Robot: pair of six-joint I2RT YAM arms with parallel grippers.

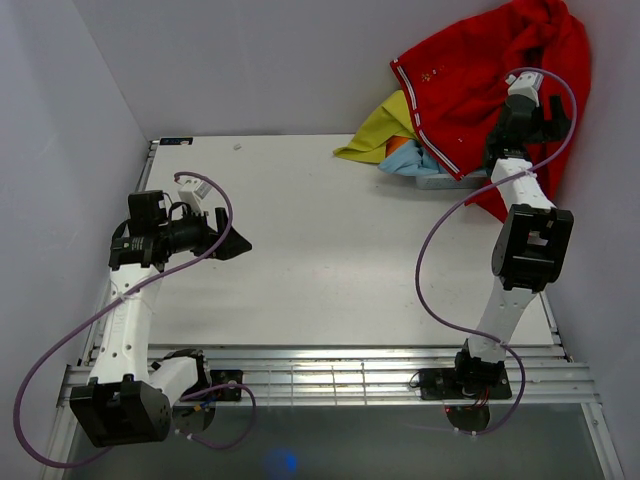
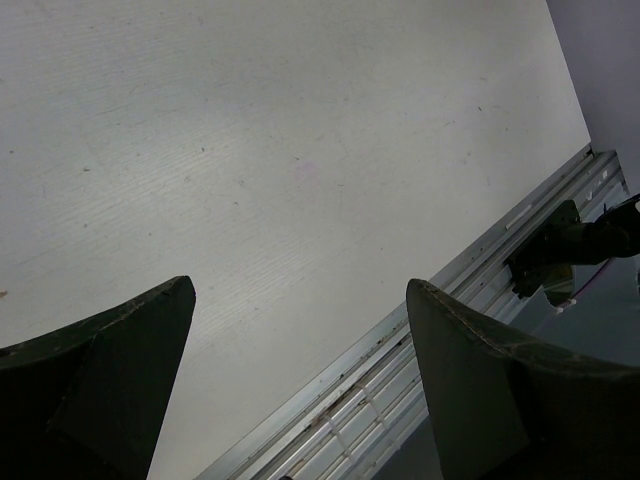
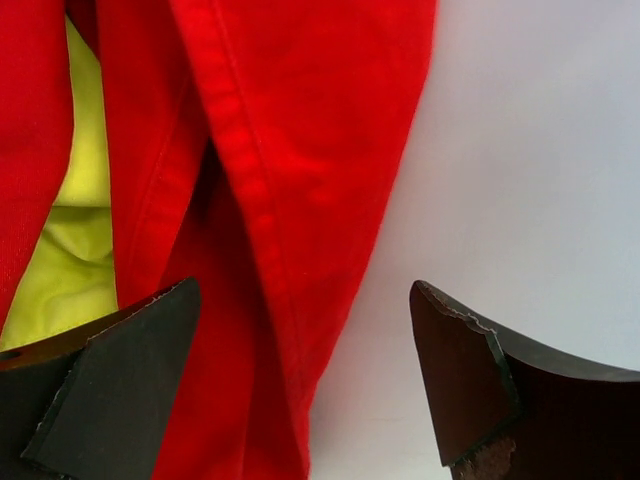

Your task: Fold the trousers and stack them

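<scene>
A red garment (image 1: 455, 85) with white-striped edging lies heaped over the pile in the far right corner; whether it is trousers cannot be told. My right gripper (image 1: 558, 115) hangs over its right part, open. In the right wrist view a red fold (image 3: 310, 200) runs down between the spread fingers, nearer the left one, and does not appear gripped. Yellow cloth (image 1: 378, 130), an orange bit (image 1: 398, 146) and light-blue cloth (image 1: 408, 160) stick out from beneath the red. My left gripper (image 1: 228, 232) stands open over the bare left side of the table, nothing between its fingers.
A pale container (image 1: 445, 182) shows under the pile. The white table (image 1: 320, 250) is clear across its middle and front. Grey walls stand close behind and beside the pile, and a metal rail (image 1: 330, 378) runs along the front edge.
</scene>
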